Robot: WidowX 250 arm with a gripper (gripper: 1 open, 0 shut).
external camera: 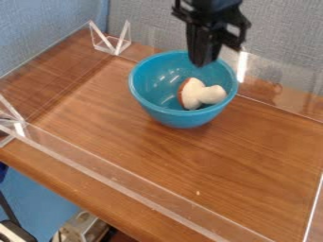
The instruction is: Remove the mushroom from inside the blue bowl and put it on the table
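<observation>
The mushroom (212, 95), pale with a reddish-brown part on its left, rests inside the blue bowl (151, 104). The bowl stands upright on the wooden table toward the back. My black gripper (209, 59) hangs above the bowl's back rim, apart from the mushroom. No object shows in its grasp. Its dark fingers blend together, so how far apart they stand is unclear.
Bare wooden table (164, 156) lies in front of the bowl and to both sides. A clear triangular bracket (111, 40) stands at the back left. Clear edging runs along the table's front and back, with grey walls behind.
</observation>
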